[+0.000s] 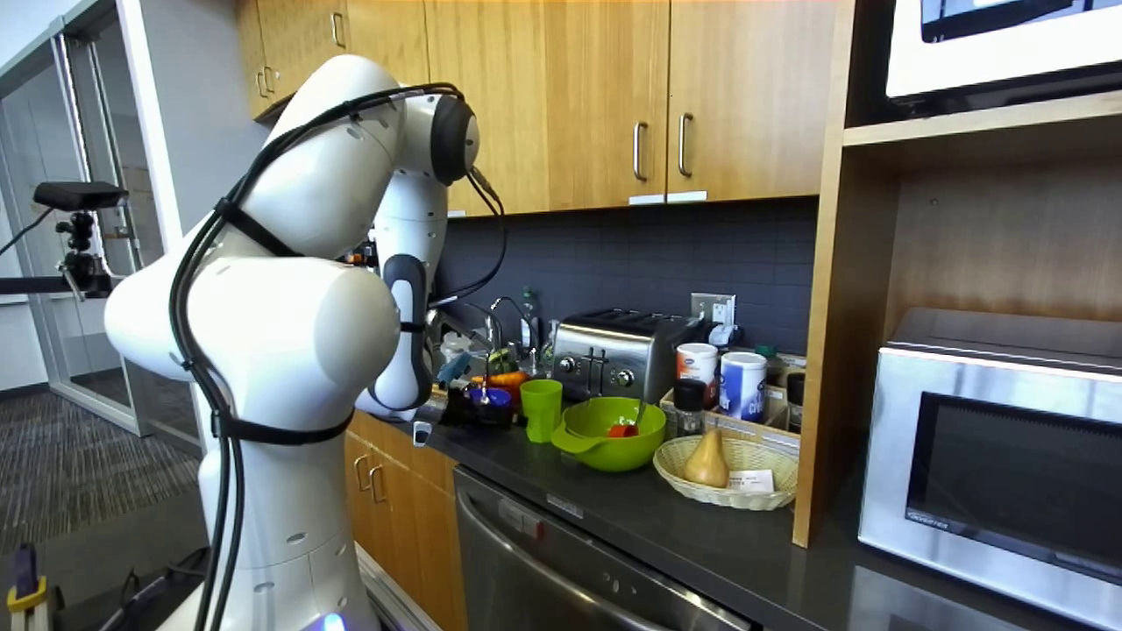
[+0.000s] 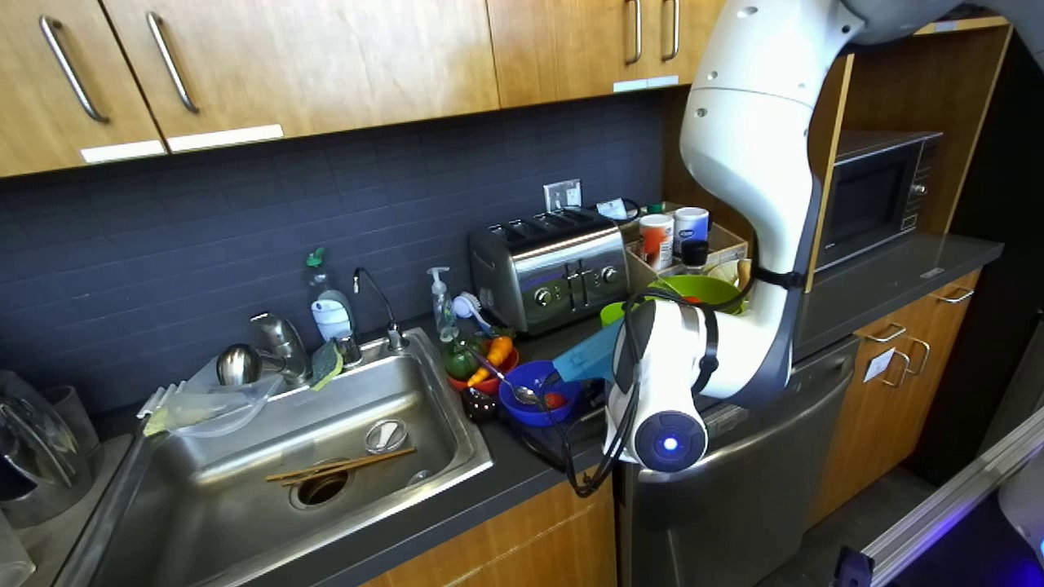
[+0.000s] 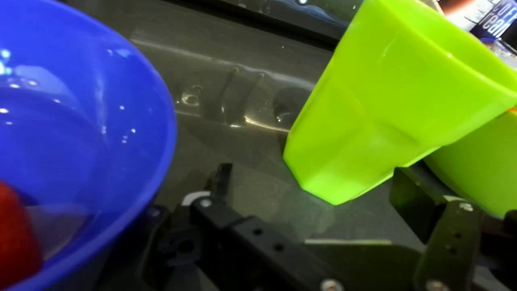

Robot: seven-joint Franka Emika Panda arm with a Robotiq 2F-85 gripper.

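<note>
In the wrist view my gripper is open, its black fingers (image 3: pixel 420 199) spread wide. A bright green cup (image 3: pixel 383 102) stands upright on the dark counter beyond the fingertips, roughly in line with the gap; contact is not clear. Exterior view 1 shows the cup (image 1: pixel 542 408) just right of the low, roughly level black gripper (image 1: pixel 490 408). A blue bowl (image 3: pixel 123 140) with something red in it sits close beside the left finger. In exterior view 2 the arm hides the cup mostly and the fingers.
A green bowl (image 1: pixel 622 447) lies right of the cup, with a basket (image 1: pixel 678 478) farther along. Behind them stands a toaster (image 1: pixel 600 361). To the left, a red bowl of vegetables (image 2: pixel 460 381) and the sink (image 2: pixel 422 445) border the blue bowl (image 2: pixel 519 414).
</note>
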